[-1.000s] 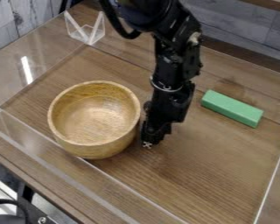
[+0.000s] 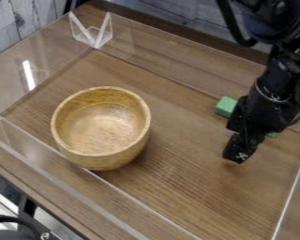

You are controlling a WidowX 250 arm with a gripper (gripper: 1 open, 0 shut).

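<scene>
My black gripper (image 2: 238,145) is low over the wooden table (image 2: 178,197) at the right, its tips pointing down and toward the front left. A green block (image 2: 227,106) lies just behind it, largely hidden by the gripper. The gripper's state is hard to see in the dark, blurred fingers, which appear apart with nothing clearly between them. A wooden bowl (image 2: 100,142) sits at the left, apart from the gripper.
A clear plastic object (image 2: 90,28) stands at the back left. The middle and front of the table are clear. Dark cables lie off the table at the lower left corner.
My gripper has moved right, from beside the bowl through the middle of the table to in front of the green block, which it now partly covers.
</scene>
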